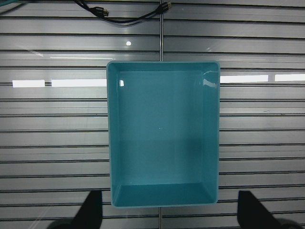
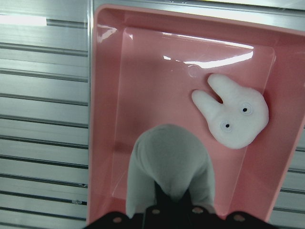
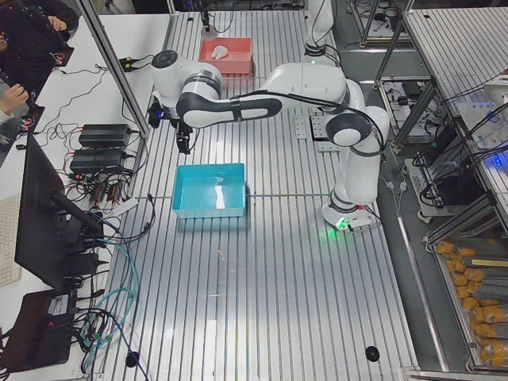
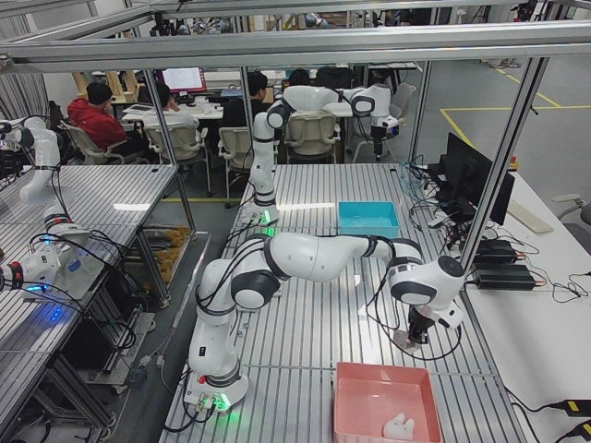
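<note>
A white bunny-faced plush point(image 2: 233, 114) lies in the pink bin point(image 4: 379, 383) point(image 2: 102, 119). My right gripper point(image 4: 413, 340) is shut on a second pale plush point(image 2: 169, 157), held above that bin; the plush hides part of the fingers in the right wrist view. My left gripper point(image 3: 171, 133) stands open over the empty blue bin point(image 3: 209, 213) point(image 1: 114, 133), with nothing between its fingers.
Cables point(image 1: 124, 20) and black power boxes point(image 3: 103, 135) line one side, beside a monitor point(image 3: 44, 214) and a metal post point(image 4: 494, 185). The slatted table around the blue bin is mostly clear.
</note>
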